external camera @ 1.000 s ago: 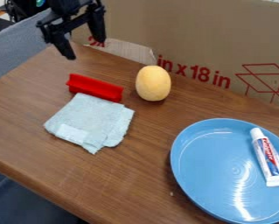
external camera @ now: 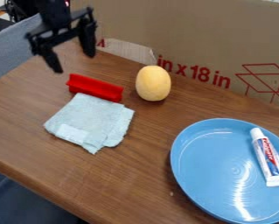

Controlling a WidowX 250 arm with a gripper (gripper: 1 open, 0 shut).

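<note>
My gripper (external camera: pixel 73 61) hangs at the upper left, blurred, its fingers spread apart with nothing seen between them, above and left of a red bar-shaped object (external camera: pixel 94 86). A folded light blue cloth (external camera: pixel 89 122) lies just in front of the red object. A yellow egg-shaped object (external camera: pixel 153 83) stands to the right. A blue plate (external camera: pixel 205 175) at the lower right holds a toothpaste tube (external camera: pixel 268 158).
A cardboard box (external camera: pixel 223 44) forms the back behind the wooden table (external camera: pixel 118 184). Grey fabric (external camera: pixel 13 52) lies beyond the table's left edge. The table's front left is bare.
My gripper has moved lower, toward the red object, compared with about a second ago. The objects on the table are unchanged.
</note>
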